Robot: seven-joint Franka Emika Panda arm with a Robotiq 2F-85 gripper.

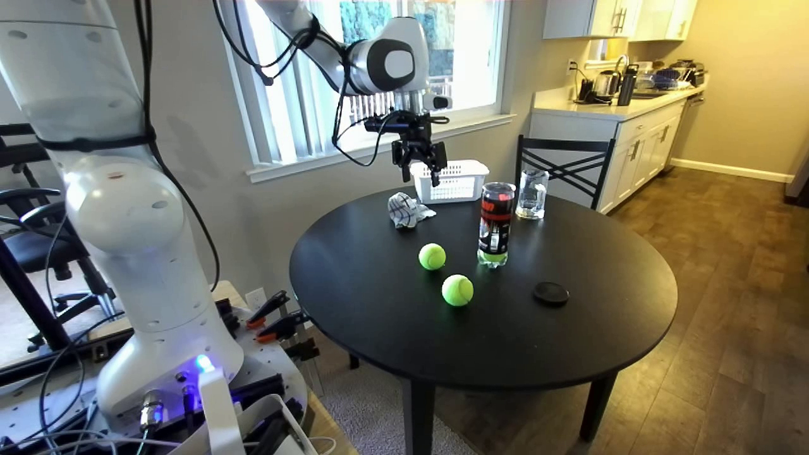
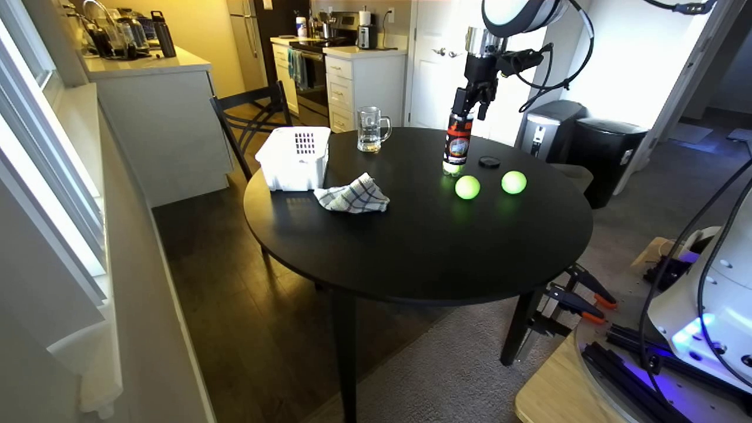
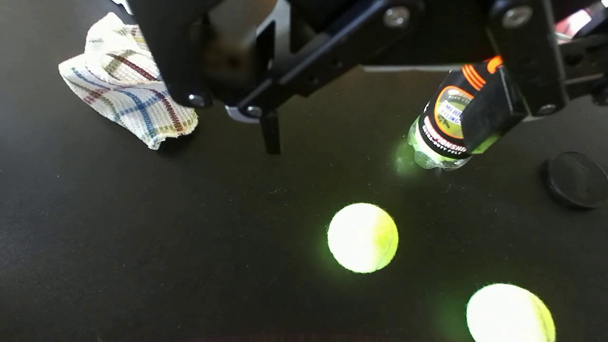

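Observation:
Above the table my gripper (image 1: 419, 179) stands open, with nothing between its fingers. In the wrist view its fingertips (image 3: 272, 134) are spread wide apart. Two yellow-green tennis balls lie on the table: one ball (image 1: 432, 256) nearer the tall can, another ball (image 1: 457, 289) farther from it. The clear tennis ball can (image 1: 496, 227) stands upright with a black and red label and a ball at its bottom. A round black lid (image 1: 551, 292) lies flat near it. From the second exterior view, the gripper (image 2: 470, 113) overlaps the top of the can but looks to be above the table, apart from it.
A white basket (image 2: 294, 158) stands near the table's window side, with a crumpled checked cloth (image 2: 355, 195) beside it. Behind the can is a glass mug (image 2: 371, 130). A black chair (image 1: 562, 163) adjoins the far edge. The table's front (image 1: 425, 349) is clear.

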